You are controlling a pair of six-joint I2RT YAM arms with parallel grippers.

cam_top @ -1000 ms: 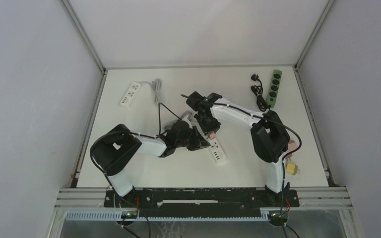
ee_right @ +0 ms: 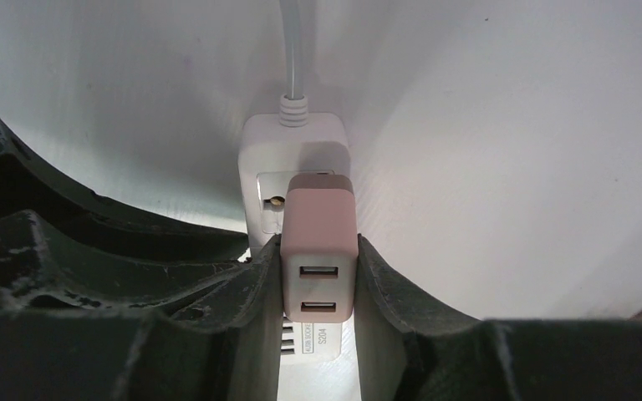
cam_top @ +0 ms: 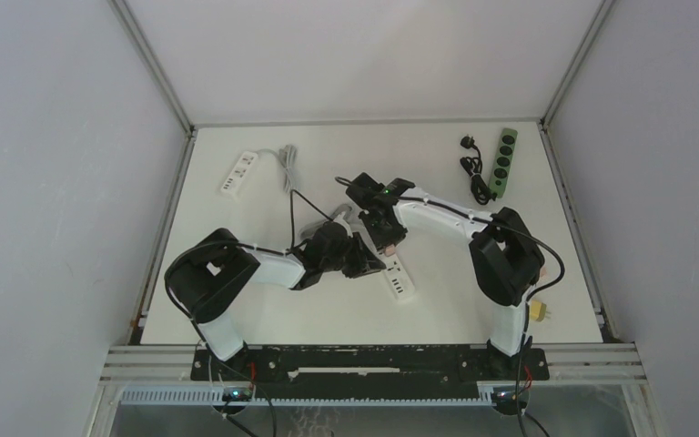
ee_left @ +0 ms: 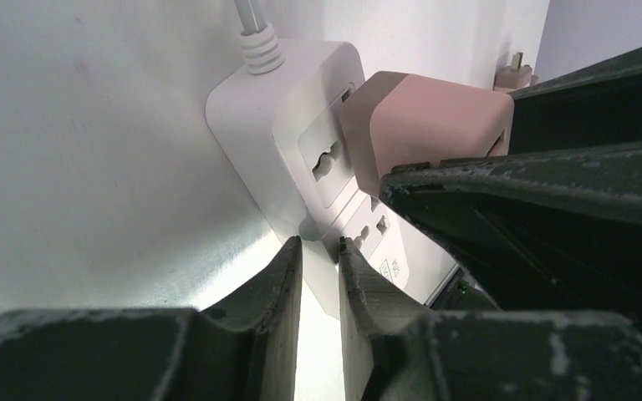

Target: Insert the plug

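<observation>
A white power strip (cam_top: pixel 400 284) lies on the table, its cord end pointing away. My left gripper is shut on the side of the strip (ee_left: pixel 251 109). The pink plug (ee_right: pixel 318 221), with two USB ports facing up, is in my right gripper, shut on its sides. In the left wrist view the plug (ee_left: pixel 435 125) sits right over the strip's face, near the cord-end socket, part of which shows beside it. Its prongs are hidden, and whether it touches the face or has entered any holes I cannot tell.
Another white strip (cam_top: pixel 239 173) with a grey cord lies at the back left. At the back right are a green strip (cam_top: pixel 503 162) and a coiled black cord (cam_top: pixel 478 177). A yellow plug (cam_top: pixel 537 310) rests at the right. The front left table is clear.
The right arm has shifted slightly rightward and a little toward the front, with the plug still over the same end of the strip. The left arm and strip have not visibly moved.
</observation>
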